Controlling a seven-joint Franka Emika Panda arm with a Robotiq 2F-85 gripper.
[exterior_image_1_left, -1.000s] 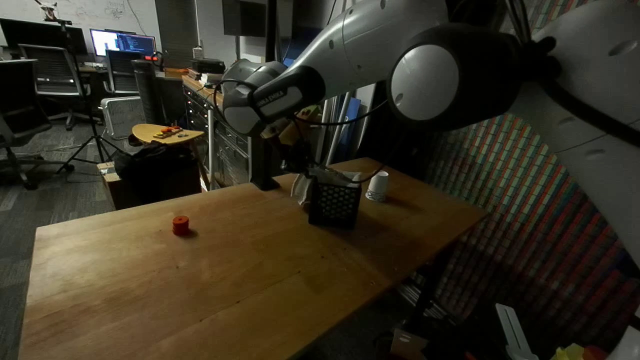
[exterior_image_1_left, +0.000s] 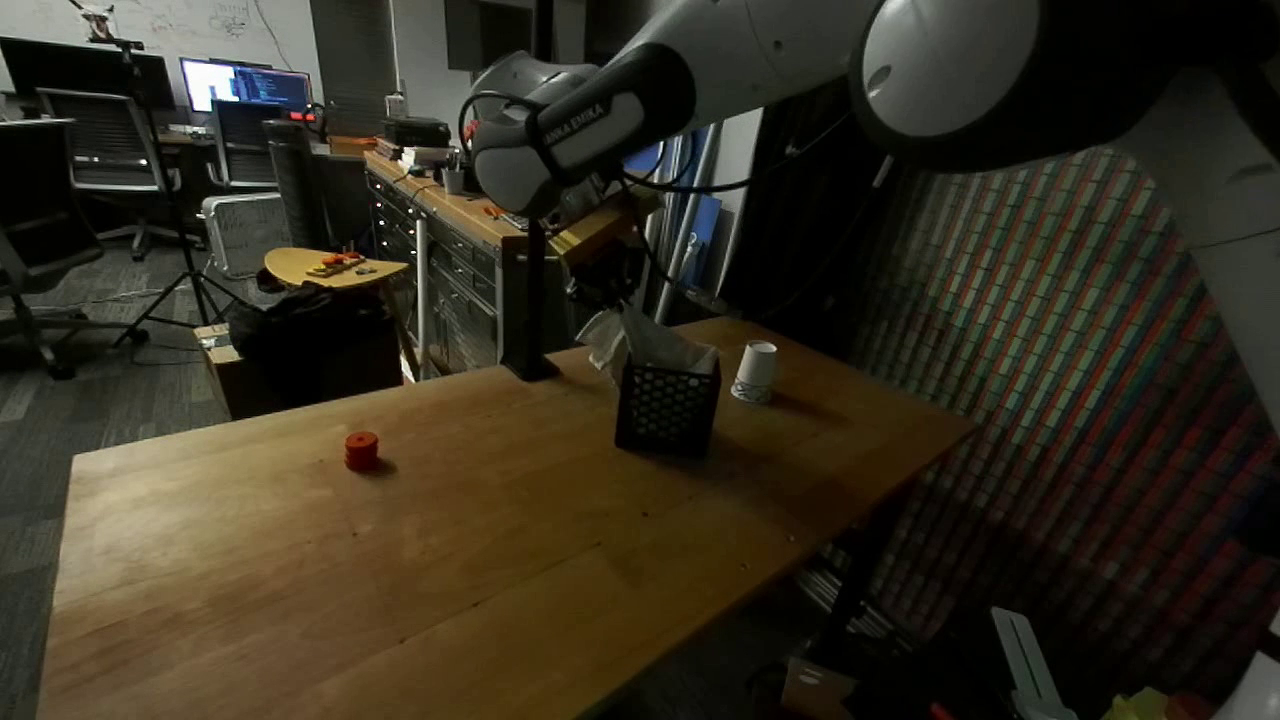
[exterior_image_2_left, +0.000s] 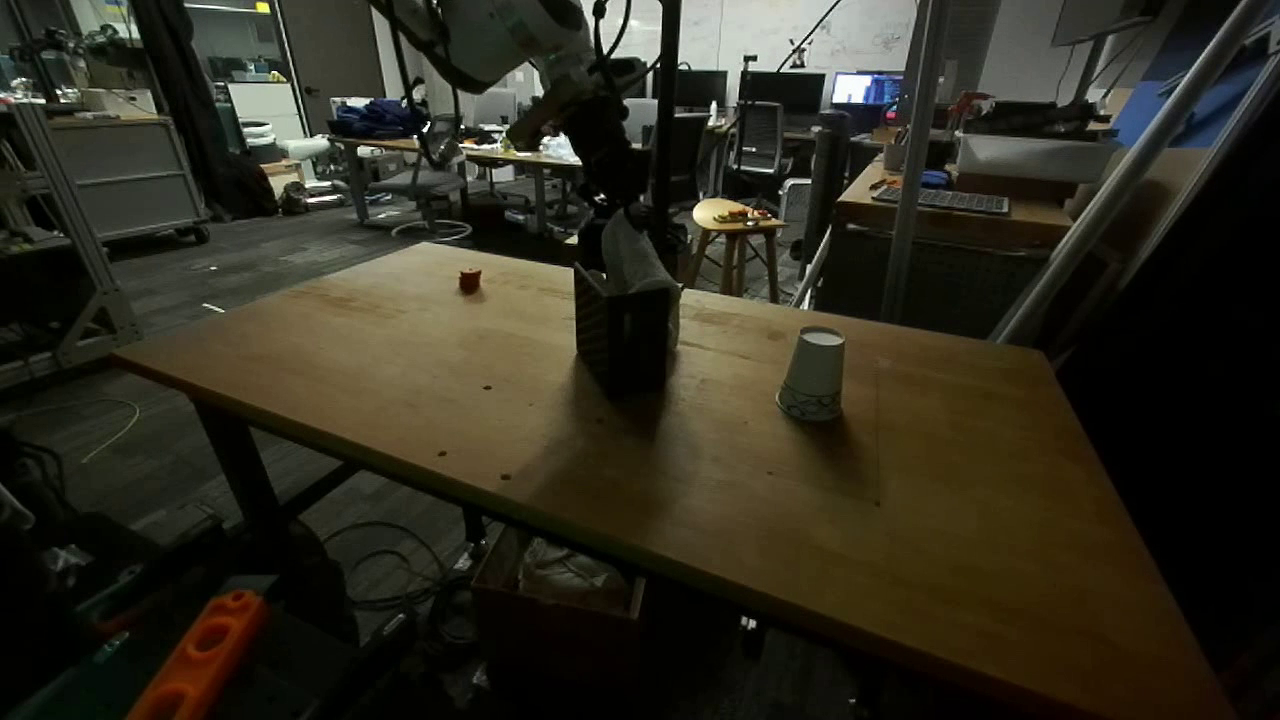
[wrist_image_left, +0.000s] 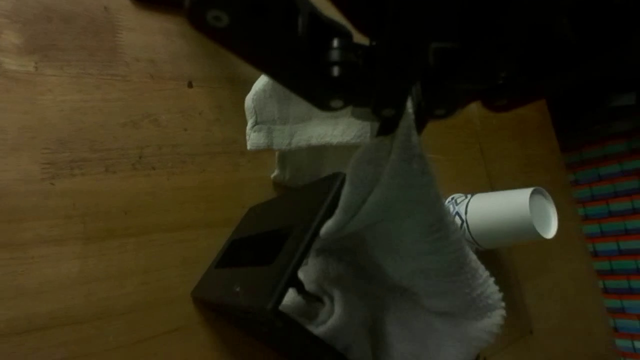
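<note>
A pale cloth (wrist_image_left: 402, 240) rises to a peak where my gripper is shut on it. Part of the cloth still sits in the black basket (wrist_image_left: 264, 252), and another part hangs over its side. In exterior view 1 the cloth (exterior_image_1_left: 654, 342) stands up above the perforated basket (exterior_image_1_left: 667, 412), with the gripper (exterior_image_1_left: 618, 302) just over it. From exterior view 2, the cloth (exterior_image_2_left: 636, 256) stretches up out of the basket (exterior_image_2_left: 624, 336) toward the dark gripper (exterior_image_2_left: 618, 216); its fingertips are hard to make out there.
An upside-down white paper cup (exterior_image_1_left: 755, 372) stands beside the basket on the wooden table (exterior_image_1_left: 480, 540). Farther off lies a small red cylindrical object (exterior_image_1_left: 361, 451). Most of the tabletop is bare. A dark vertical post (exterior_image_1_left: 529, 324) rises at the table's back edge.
The arm has risen and moved slightly right. The cloth, lower and draped at the basket a second ago, is now pulled up into a peak. Basket, cup and red object look unmoved.
</note>
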